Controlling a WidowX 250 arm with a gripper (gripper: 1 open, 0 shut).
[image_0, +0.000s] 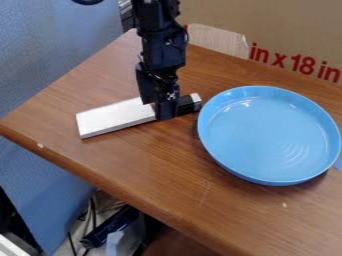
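A long bar with a white body (114, 118) and a dark right end (186, 104) lies on the wooden table (227, 220), left of a blue plate (267, 135). My black gripper (164, 105) points down over the bar's middle, where the white part meets the dark part, and covers that section. Whether its fingers are open or shut on the bar is hard to tell.
A cardboard box (281, 35) with red print stands behind the table. The table's left and front edges drop to a cluttered floor. Bare wood lies behind the bar and in front of it.
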